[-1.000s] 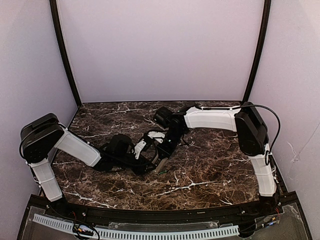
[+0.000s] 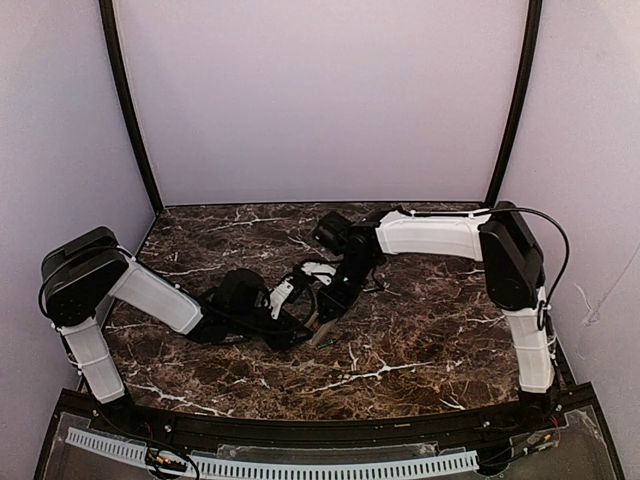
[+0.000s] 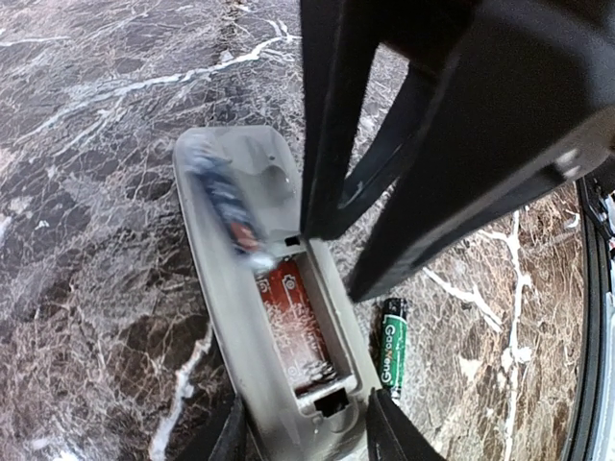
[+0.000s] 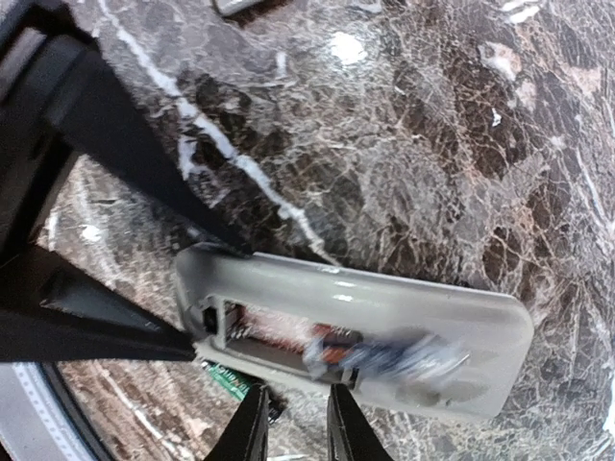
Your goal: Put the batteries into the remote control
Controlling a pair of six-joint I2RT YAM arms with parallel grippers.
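A grey remote (image 3: 231, 327) lies with its battery compartment (image 3: 288, 317) exposed, red inside. My left gripper is on its near end, fingers either side. A blurred dark battery-like object appears over the remote's far part; in the right wrist view it is also blurred (image 4: 384, 355). My right gripper (image 2: 325, 305) is above the remote; in the right wrist view its fingertips (image 4: 341, 423) are at the bottom edge, gap small, contents unclear. A green battery (image 3: 392, 351) lies beside the remote (image 4: 432, 317).
The marble tabletop (image 2: 400, 350) is clear around both arms. A pale object (image 4: 240, 5) is cut off at the top of the right wrist view. The other arm's black body fills much of each wrist view.
The left arm shows no visible movement.
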